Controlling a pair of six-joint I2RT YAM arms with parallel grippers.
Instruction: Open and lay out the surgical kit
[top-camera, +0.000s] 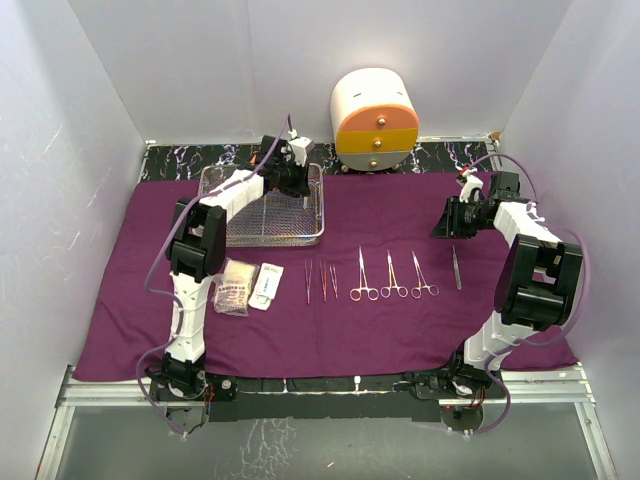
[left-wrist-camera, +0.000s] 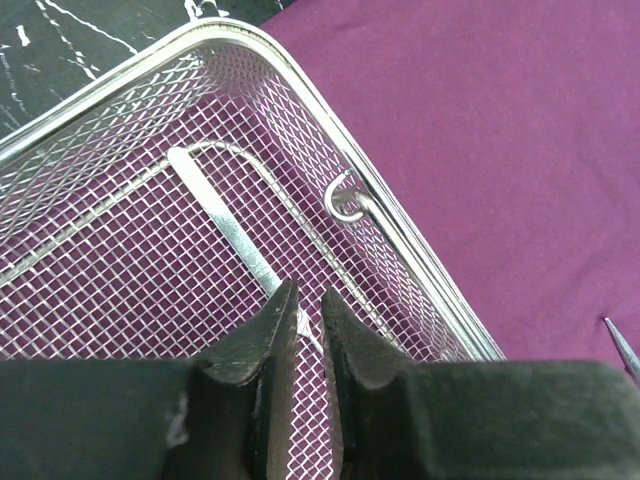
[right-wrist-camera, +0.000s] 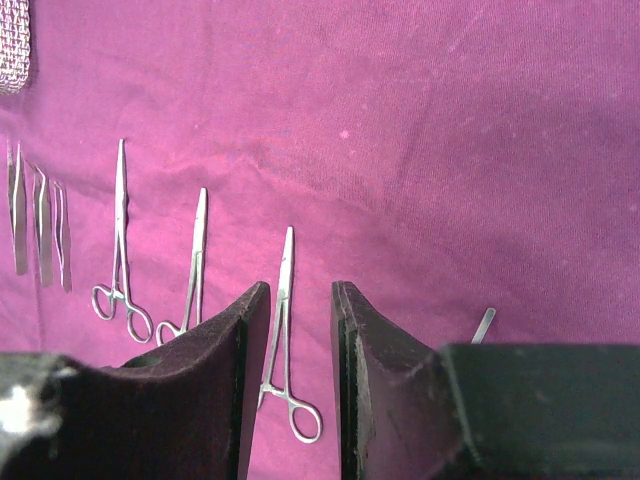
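Note:
A wire mesh tray (top-camera: 262, 240) holds a long silver instrument (left-wrist-camera: 225, 222), likely a scalpel handle, lying along its floor. My left gripper hangs above it inside the tray's outline, fingertips a little apart with nothing visible held. On the purple cloth, several tweezers (top-camera: 323, 282), several ring-handled scissor-like instruments (top-camera: 391, 285) and a slim instrument (top-camera: 456, 270) lie in a row. My right gripper hovers over the right end of that row, fingers apart and empty.
Bagged packs (top-camera: 236, 289) and white packets (top-camera: 266, 287) lie in front of the tray. A small drawer cabinet (top-camera: 375, 120) stands at the back. The cloth between tray and right arm is clear.

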